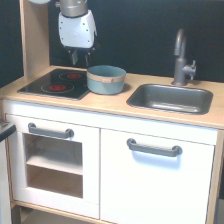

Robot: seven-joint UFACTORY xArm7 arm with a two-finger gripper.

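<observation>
A white robot arm with a dark gripper (80, 57) hangs above the back of the stove (49, 84), up and to the left of a blue-grey pot (106, 85). The pot sits on the counter just right of the stove, beside the sink. The fingers are small and dark against the dark backsplash, so their state is unclear.
A steel sink (171, 98) with a tall faucet (180, 60) takes up the right of the wooden counter (135, 117). A wooden side panel stands at the left. White cupboard doors are below.
</observation>
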